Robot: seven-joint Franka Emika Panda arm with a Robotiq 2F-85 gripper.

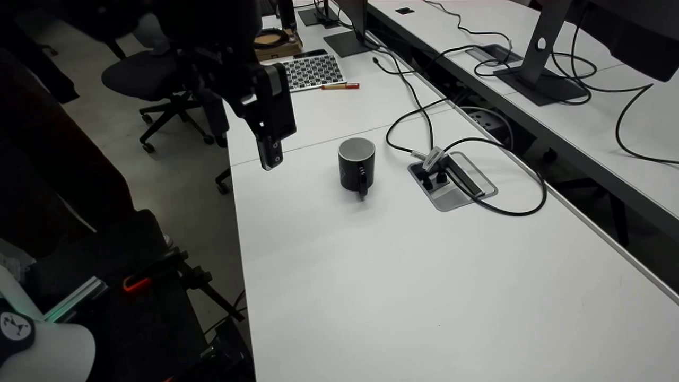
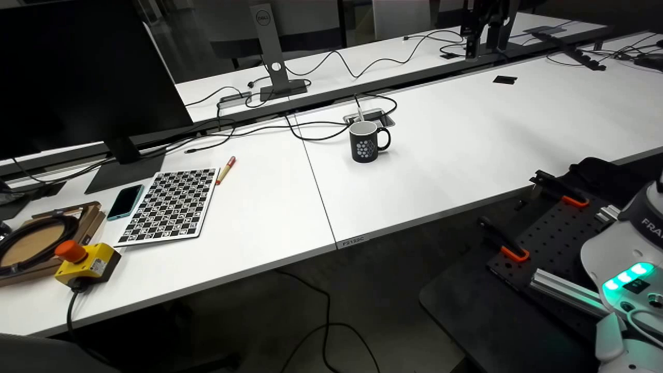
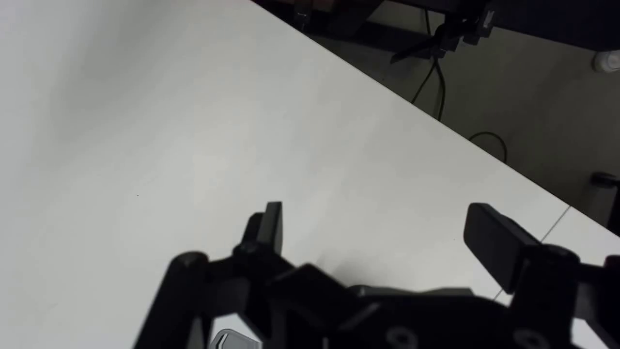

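A black mug [image 1: 356, 166] with a pale inside stands upright on the white table [image 1: 382, 274]. Exterior view 2 shows the same mug [image 2: 364, 143] with a dotted print and its handle to the right. My gripper [image 1: 245, 140] is in the air to the left of the mug in exterior view 1, apart from it. In the wrist view the gripper has its fingers wide apart, with only bare table showing between the tips. Gripper parts cover the lower part of that view, and the mug cannot be made out clearly there.
A socket panel [image 1: 453, 181] with a looping black cable lies beyond the mug. A checkered board [image 2: 172, 205], a red-tipped pen [image 2: 225, 170], a phone [image 2: 125, 202] and a yellow emergency-stop box [image 2: 89, 263] lie further along. The near tabletop is clear.
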